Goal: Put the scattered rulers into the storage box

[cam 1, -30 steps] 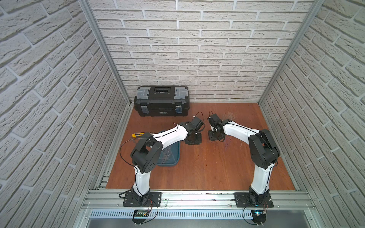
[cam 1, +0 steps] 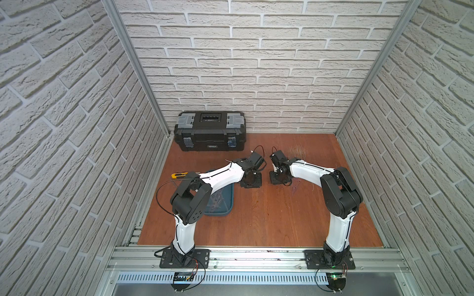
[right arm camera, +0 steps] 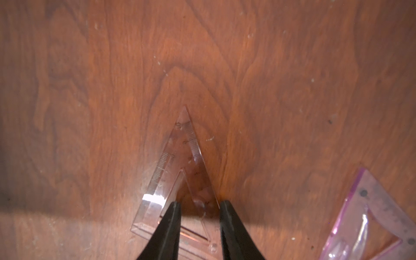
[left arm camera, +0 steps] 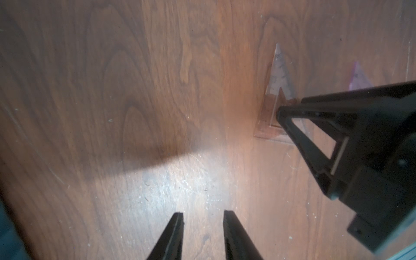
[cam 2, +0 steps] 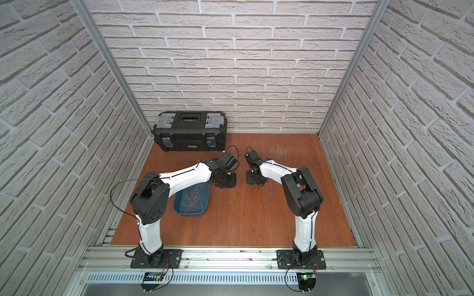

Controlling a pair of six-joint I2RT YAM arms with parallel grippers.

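Observation:
A clear triangular ruler (right arm camera: 173, 151) lies flat on the wood, its lower end under my right gripper. That gripper's two fingers stand apart, one on each side of the ruler's middle, with no grip on it to be seen. To the right lies a purple-edged triangular ruler (right arm camera: 353, 208), partly cut off by the frame. Over bare table my left gripper is open, with nothing between its fingers. The blue storage box (cam 2: 191, 214) sits under the left arm and has see-through pieces inside; the arm hides part of it.
A black toolbox (cam 1: 210, 133) stands at the back left. Beside the box lies a yellow-handled tool (cam 1: 180, 175). The two grippers are close together at mid-table, and the front centre of the table (cam 1: 266, 222) is clear.
My right gripper has lowered slightly toward the table over the last second, with small shifts of its arm. The left arm looks still.

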